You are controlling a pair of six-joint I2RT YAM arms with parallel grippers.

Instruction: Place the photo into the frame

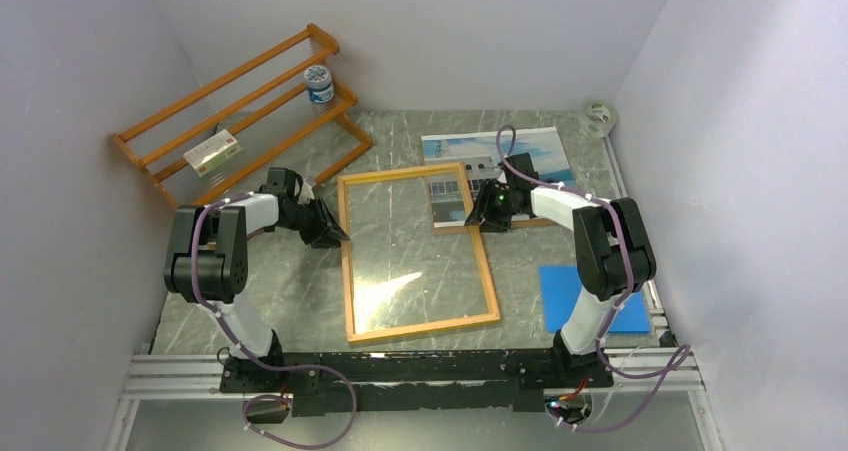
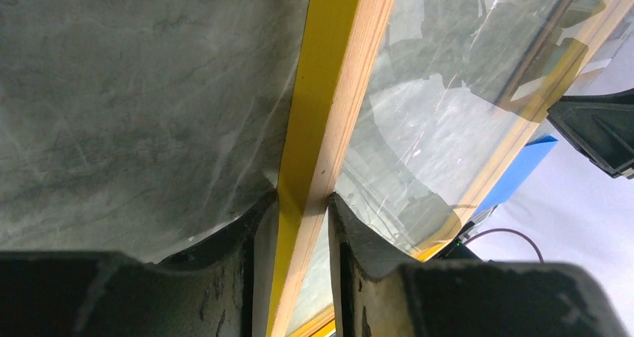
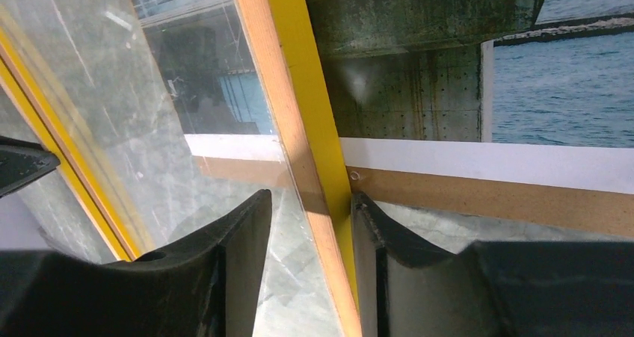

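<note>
The wooden frame [image 1: 347,286] lies flat on the marble-patterned surface, its clear pane in place and the surface visible through it. In the left wrist view its left bar [image 2: 318,139] runs between the fingers of my left gripper, with no gap showing on either side. My right gripper straddles the right bar [image 3: 310,131]: one finger touches or nearly touches the outer side, while a clear gap separates the other from the inner side. The photo [image 1: 540,151] rests on a brown backing board [image 3: 478,199], partly under the frame's upper right corner.
A wooden rack [image 1: 225,96] with a box [image 1: 212,153] and a jar [image 1: 319,84] stands back left. Tape [image 1: 598,118] sits back right, and a blue sheet [image 1: 560,296] lies front right.
</note>
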